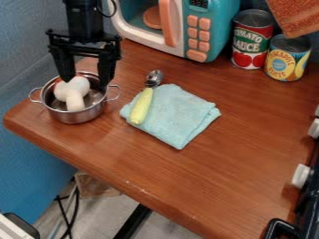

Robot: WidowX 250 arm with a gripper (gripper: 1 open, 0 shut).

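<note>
My black gripper (86, 71) hangs over a steel pot (82, 112) at the back left of the table, open, its fingers down near the rim. In the pot are white rounded objects (71, 93), with a bit of red behind them, partly hidden. A light blue folded cloth (181, 121) lies right of the pot, with a yellow-handled scoop (145, 99) on it.
A toy microwave (197, 28) stands at the back, with a tomato sauce can (251, 47) and a yellow-label can (286, 63) to its right. A black appliance (299, 187) is at the right edge. The front of the wooden table (212, 187) is clear.
</note>
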